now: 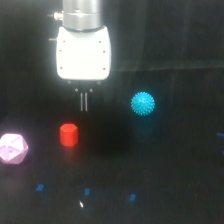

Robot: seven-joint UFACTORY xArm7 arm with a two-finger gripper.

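My gripper hangs in the upper left of the camera view, below a white hand body. Its two thin grey fingers stand close together, only a narrow dark gap showing and nothing between them. Lower down and a little to the left is a red block, apart from the fingertips. A spiky cyan ball lies off to the right. At the left edge sits a pale pink faceted ball.
The surface is dark, with small blue marks along its lower part and another blue mark at the right edge. Open room lies between the red block and the cyan ball, and across the lower right.
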